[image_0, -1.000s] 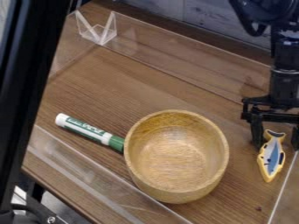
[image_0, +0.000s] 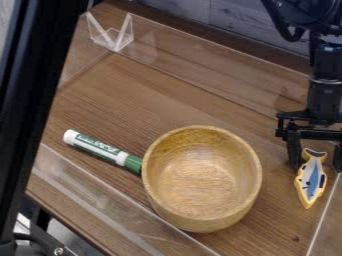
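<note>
My black gripper (image_0: 313, 150) points down at the right, its fingertips at the upper end of a small yellow object with a blue and white middle (image_0: 311, 183); whether they grip it I cannot tell. A wooden bowl (image_0: 201, 177) sits at the lower centre. A green and white marker (image_0: 96, 147) lies left of the bowl.
The wooden table (image_0: 174, 100) has free room behind the bowl and marker. Clear plastic edging runs along its sides, with a grey wall (image_0: 221, 20) at the back and a dark shape along the left of the view.
</note>
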